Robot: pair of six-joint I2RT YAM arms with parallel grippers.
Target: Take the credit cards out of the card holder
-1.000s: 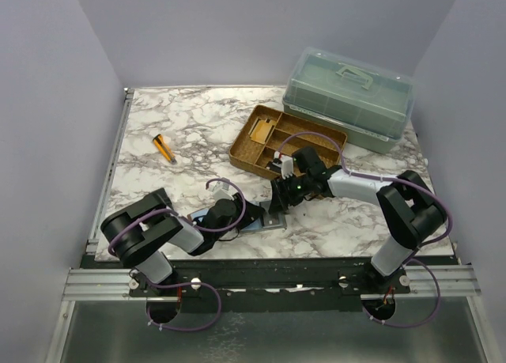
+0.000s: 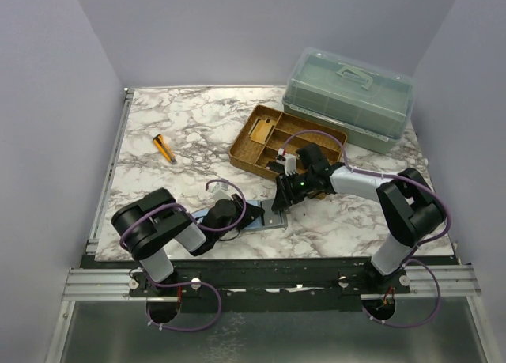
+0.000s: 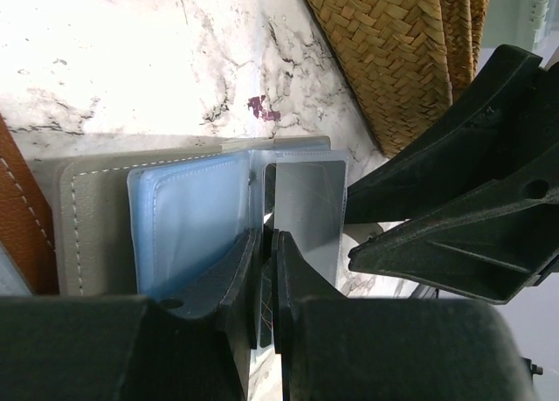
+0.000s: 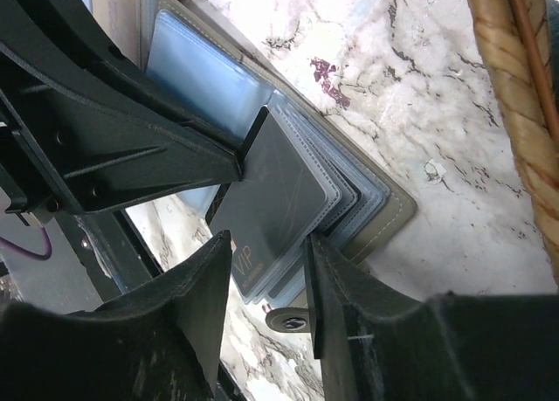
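The card holder [image 3: 188, 217], blue sleeves in a grey-beige cover, lies open at the table's front in the top view. My left gripper is shut on its sleeve edge beside the cards. A black card marked VIP [image 4: 266, 204] lies in the top clear sleeve, with more sleeved cards stacked beneath. My right gripper stands part open over those cards, its fingertips at the edges of the top card and stack. Whether it grips anything I cannot tell.
A woven divided basket [image 2: 251, 148] sits behind the grippers, with a lidded clear box [image 2: 348, 102] at the back right. An orange cutter [image 2: 164, 148] lies at the left on otherwise clear marble.
My right gripper has shifted slightly to the right and down over the cards. The left gripper and holder look nearly still.
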